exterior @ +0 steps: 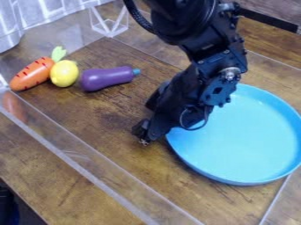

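Note:
A black robot arm reaches down from the top of the camera view, its gripper (153,125) low over the wood at the left rim of a large blue plate (245,139). Its fingertips are dark and partly hidden by the gripper body, so whatever lies between them cannot be made out. At the upper left lie a toy carrot (31,74), a lemon (65,74) and a purple eggplant (108,77), all apart from the gripper.
Clear plastic walls (100,178) border the wooden work surface (73,126) at the front and back left. The wood left of the gripper, below the vegetables, is clear. A white object (18,18) stands in the top left corner.

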